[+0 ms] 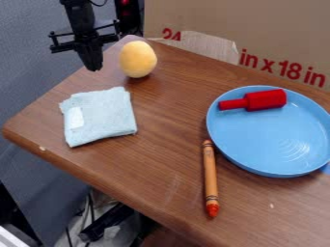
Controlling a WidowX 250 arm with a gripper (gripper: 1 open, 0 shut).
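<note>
My black gripper (89, 58) hangs at the upper left, above the table's far left edge, left of a pale yellow rounded object (138, 59); whether its fingers are open or shut is hard to tell. A folded light blue cloth (98, 117) lies on the left of the wooden table (161, 169). A red cylindrical object with a handle (261, 100) rests on a blue plate (271, 145) at the right. An orange crayon (210, 178) lies left of the plate, pointing toward the front.
A cardboard box (245, 29) stands along the back. The middle of the table between cloth and plate is clear. The table's left edge drops off to a grey surface and some dark hardware below.
</note>
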